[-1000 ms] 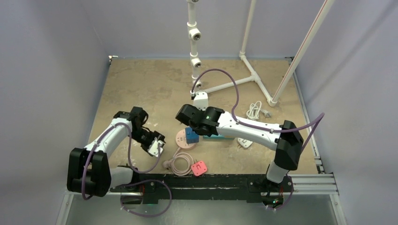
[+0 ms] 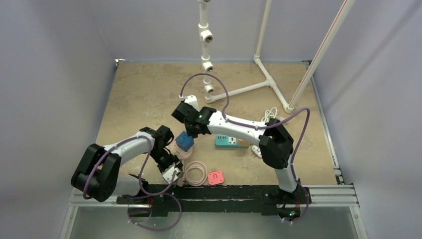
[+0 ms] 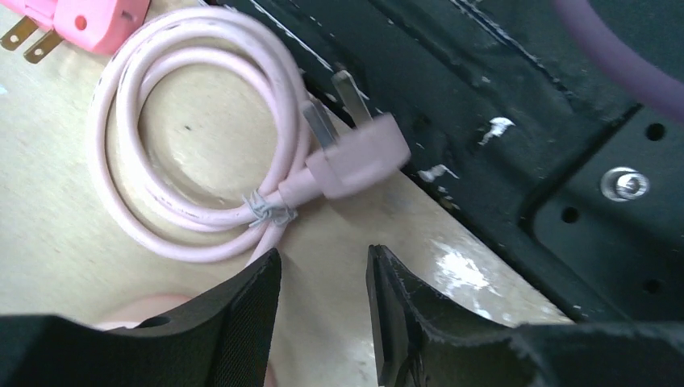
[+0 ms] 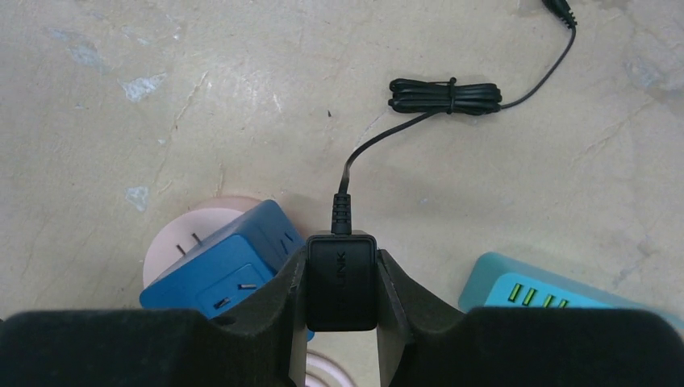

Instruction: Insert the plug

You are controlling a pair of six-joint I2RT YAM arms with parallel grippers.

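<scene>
My left gripper is low over the table with open fingers, empty between them, beside the pink cord plug (image 3: pixel 359 157) and its coiled cable. My right gripper has its fingers on either side of a black TP-Link adapter (image 4: pixel 342 282) with a bundled black cable. Below it, a blue cube socket (image 4: pixel 211 266) sits on a round pink power strip (image 4: pixel 173 242). In the top view, the right gripper hides part of the cube (image 2: pixel 183 142).
A teal power strip (image 2: pixel 226 141), a pink-red adapter (image 2: pixel 215 178) and white cables (image 2: pixel 268 115) lie to the right. White pipe frames stand at the back. The table's back left is clear.
My right arm has moved left over the blue cube. My left gripper has moved right toward the coiled pink cable and plug.
</scene>
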